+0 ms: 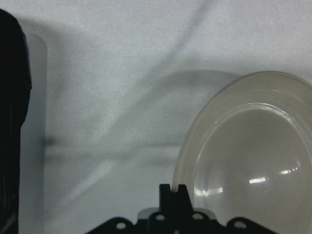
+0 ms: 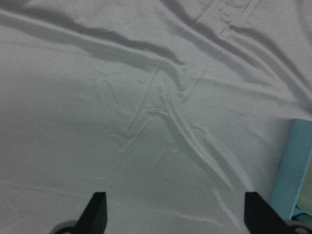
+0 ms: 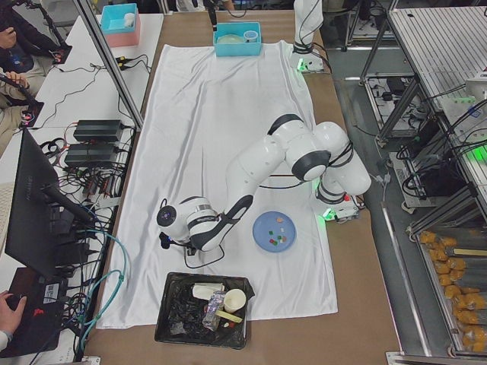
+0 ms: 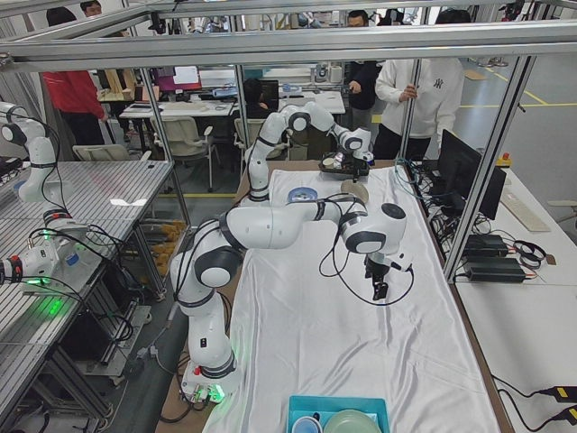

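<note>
In the left wrist view my left gripper is shut at the near rim of a pale, cream plate [image 1: 251, 146]; whether the rim is between its fingertips I cannot tell. A black object [image 1: 10, 117] with a pale edge lies at the left of that view. My right gripper is open over bare white cloth, with a light blue bin [image 2: 287, 170] at its right.
A blue plate [image 3: 274, 232] holds small coloured pieces. A black bin [image 3: 202, 312] full of mixed items and a light blue bin [image 3: 237, 39] stand at opposite table ends. Much of the cloth between is clear.
</note>
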